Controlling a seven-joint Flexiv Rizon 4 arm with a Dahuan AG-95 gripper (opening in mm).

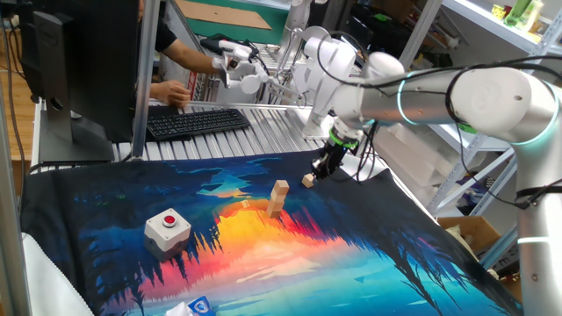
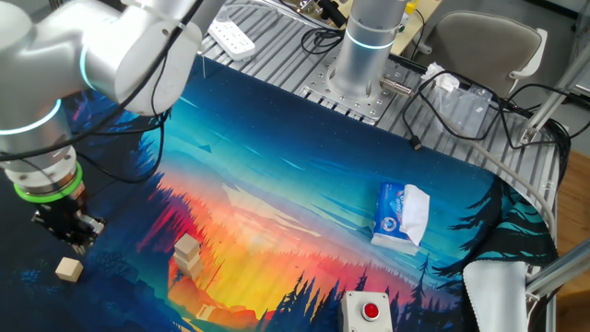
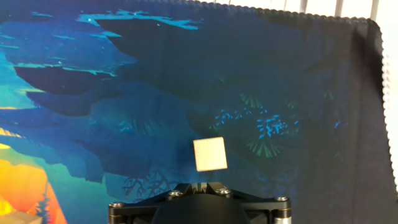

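A loose pale wooden block [image 3: 210, 154] lies alone on the dark part of the printed cloth, just ahead of my gripper in the wrist view. The fingertips are together, and nothing shows between them. In exterior view 2 the gripper [image 2: 85, 247] points down above and beside that block [image 2: 69, 269], apart from it. Exterior view 1 has the block [image 1: 308, 181] close to the gripper's tips [image 1: 320, 173]. Toward the cloth's middle stands a stack of wooden blocks, with an upper block [image 1: 280, 187] on a lower part [image 1: 275, 209].
A grey box with a red button [image 1: 168, 233] and a blue tissue pack [image 2: 391, 212] sit on the cloth. Behind the cloth are a keyboard [image 1: 195, 124], a monitor and a person's hand [image 1: 172, 93]. Bare cloth separates the stack from the loose block.
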